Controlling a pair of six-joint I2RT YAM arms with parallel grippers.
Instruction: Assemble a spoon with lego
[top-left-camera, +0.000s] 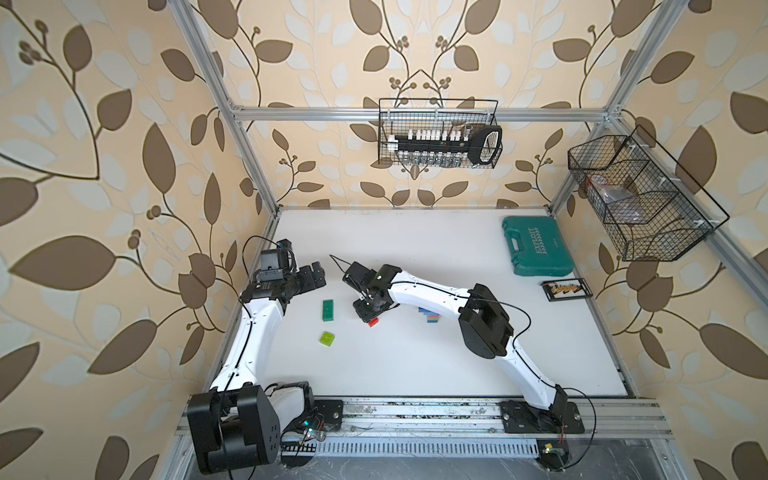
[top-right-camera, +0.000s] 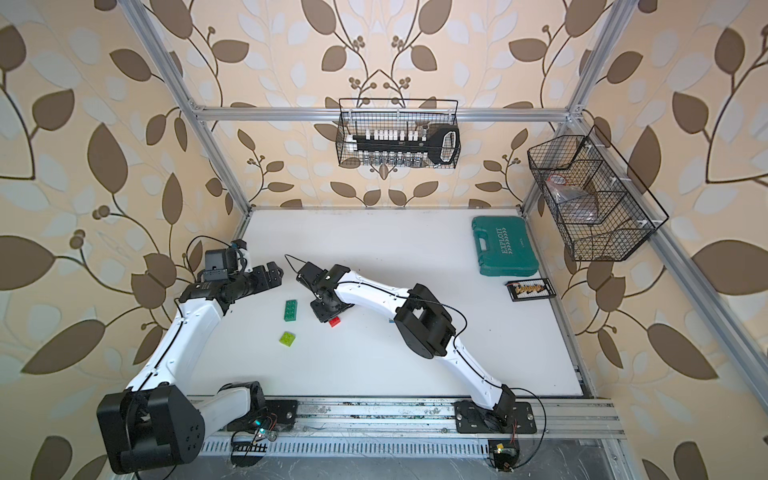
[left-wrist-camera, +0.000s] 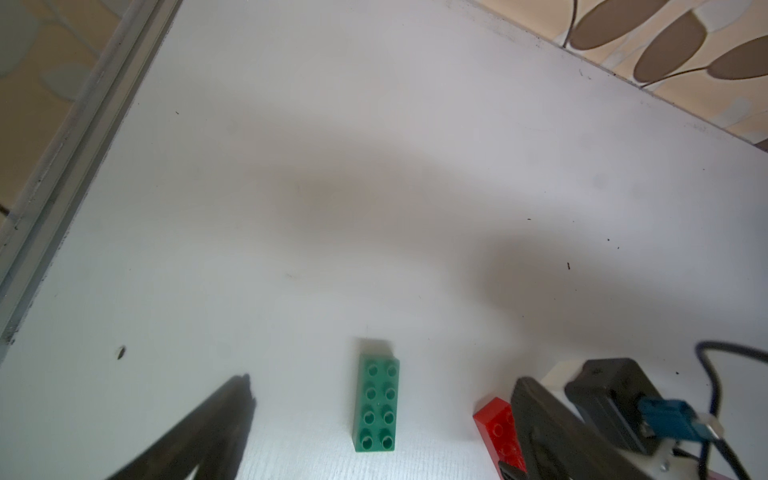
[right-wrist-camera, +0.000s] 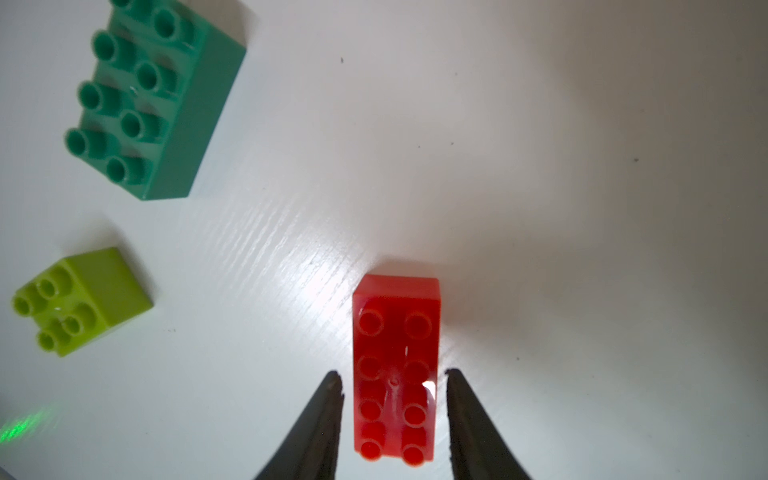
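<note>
Pointing down at a red brick (right-wrist-camera: 394, 376), my right gripper has its fingers apart on either side of it, with narrow gaps showing; I cannot tell their height above it. In the top left view the right gripper's head hides part of the red brick (top-left-camera: 373, 322). A dark green brick (top-left-camera: 328, 310) and a small lime brick (top-left-camera: 327, 339) lie loose to its left. A stack of coloured bricks (top-left-camera: 432, 317) is mostly hidden under the right forearm. My left gripper hovers open and empty behind the green brick (left-wrist-camera: 376, 404).
At the back right lie a green case (top-left-camera: 537, 245) and a small black tray (top-left-camera: 566, 289). Wire baskets (top-left-camera: 438, 132) hang on the walls. The back middle and the right front of the white table (top-left-camera: 496, 372) are bare.
</note>
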